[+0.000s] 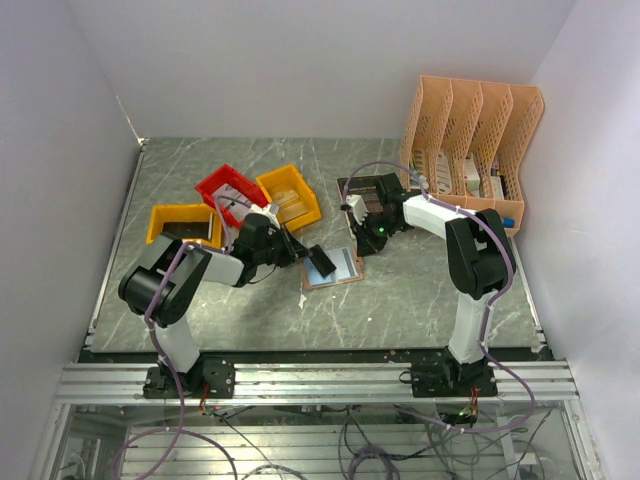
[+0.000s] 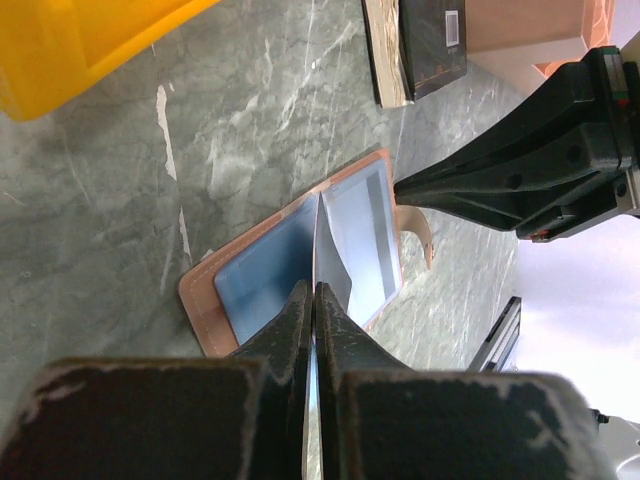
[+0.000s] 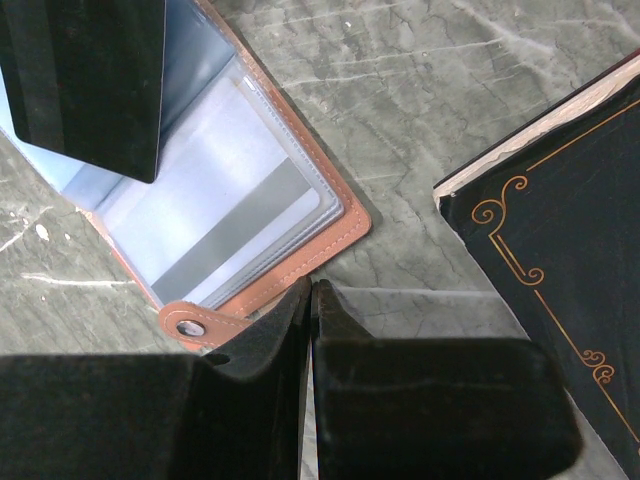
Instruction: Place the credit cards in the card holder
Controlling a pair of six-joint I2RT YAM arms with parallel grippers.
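An open card holder [image 1: 345,263] with pink-tan edges and clear sleeves [image 3: 200,190] lies at the table's middle. Over its left half is a black card [image 1: 322,260]; in the left wrist view it is seen nearly edge-on [image 2: 330,260], held by my left gripper, whose fingers are shut on it. The card's dark face [image 3: 80,80] shows in the right wrist view. My right gripper is shut, just beside the holder's right edge near its snap strap [image 3: 190,327], with nothing seen between its fingers.
A dark book [image 3: 540,260] lies right of and behind the holder. Yellow bins [image 1: 185,212] and a red bin [image 1: 210,188] sit at back left, a pink organiser [image 1: 470,110] at back right. The front of the table is clear.
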